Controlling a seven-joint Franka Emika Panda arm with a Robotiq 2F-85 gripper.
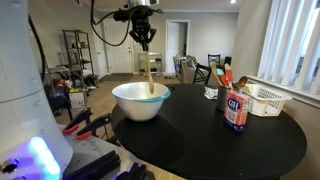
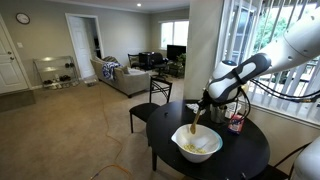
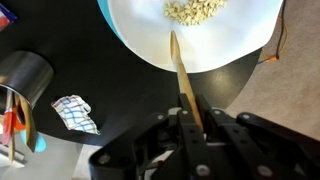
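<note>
My gripper is shut on a light wooden stick, perhaps a spoon handle. Its far end points into the white bowl, which stands on the black table's near left side. In the wrist view the stick's tip overlaps the bowl's inside, close to a heap of small pale yellow pieces. Whether the tip touches the bowl cannot be told. Exterior view 2 shows the stick slanting down over the bowl, with the gripper above it.
On the round black table are a red and blue package and a white basket. A metal can of utensils and a checked cloth appear in the wrist view. The table's middle is clear.
</note>
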